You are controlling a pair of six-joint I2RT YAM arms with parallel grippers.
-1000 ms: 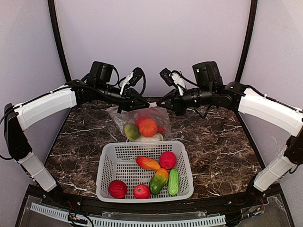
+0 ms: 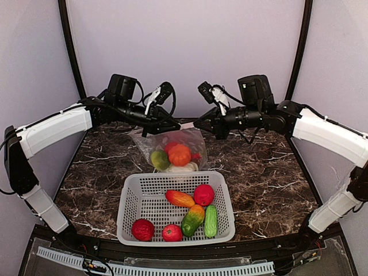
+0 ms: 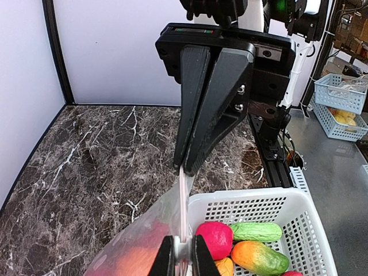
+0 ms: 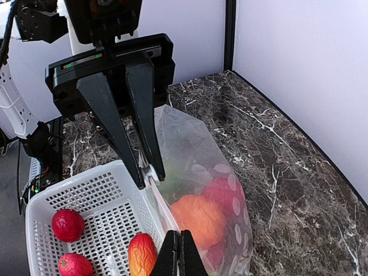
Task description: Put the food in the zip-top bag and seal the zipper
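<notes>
The clear zip top bag (image 2: 197, 140) hangs upright behind the basket with food in it: an orange piece (image 2: 179, 154), a green one (image 2: 160, 160), something red behind and something pale below. Its whitish top edge (image 3: 183, 207) is stretched between my grippers. My left gripper (image 2: 177, 126) is shut on that edge, with a small pale piece between its fingers. On the right end, my right gripper (image 2: 196, 124) is shut at the thin edge, which runs up to its fingertips (image 3: 192, 164). Whether the zipper line is closed cannot be made out.
In front of the bag stands a white basket (image 2: 122, 207) with several pieces of toy food, among them a cucumber (image 2: 210, 221) and a papaya (image 2: 192, 219). The dark marble table (image 2: 264, 184) is bare on both sides.
My right gripper has shifted slightly to the right along the bag's top, lengthening the visible edge between the grippers. The left arm and the basket look unmoved.
</notes>
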